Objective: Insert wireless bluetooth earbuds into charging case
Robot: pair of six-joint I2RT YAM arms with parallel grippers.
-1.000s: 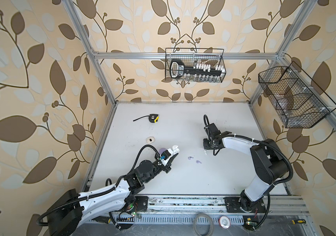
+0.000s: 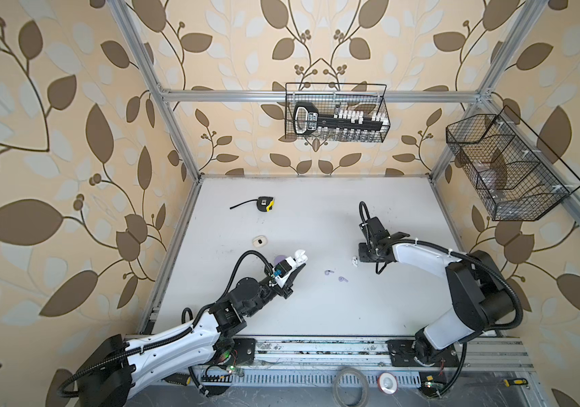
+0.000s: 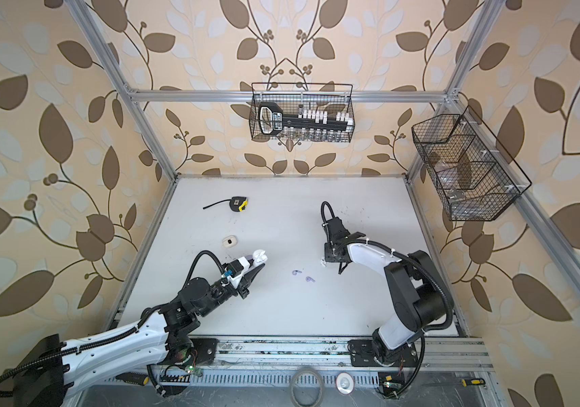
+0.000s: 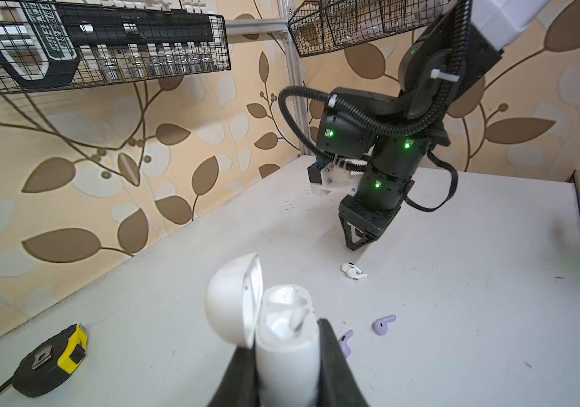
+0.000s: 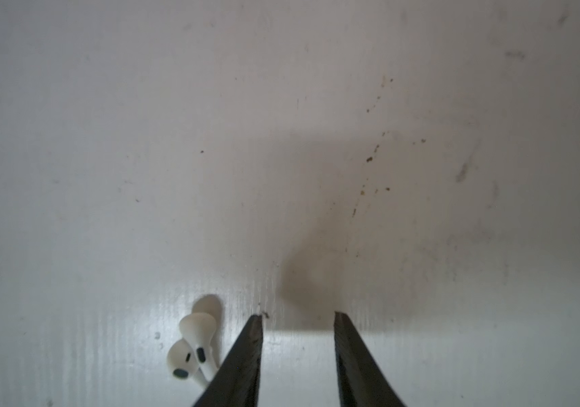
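A white charging case [image 4: 288,339] with its lid [image 4: 234,302] raised is in my left gripper, which is shut on it above the table. Two white earbuds [image 5: 193,346] lie close together on the table, left of my right gripper in the right wrist view. That gripper points down, its fingers [image 5: 243,366] part open with only bare table between them. In the top left view the white earbuds [image 2: 355,261] show just beside the right gripper's tip. The inside of the case shows only in part.
Two lilac earbuds [image 2: 342,278] lie mid-table between the arms. A lilac round thing [image 2: 279,259] is partly hidden behind the left gripper. A small cream case [image 2: 259,240] and a tape measure [image 2: 264,203] sit farther back left. The table's front centre is clear.
The right arm has shifted to the right and slightly toward the front, uncovering more of the white earbuds. My left arm shifted very slightly, still holding the case.
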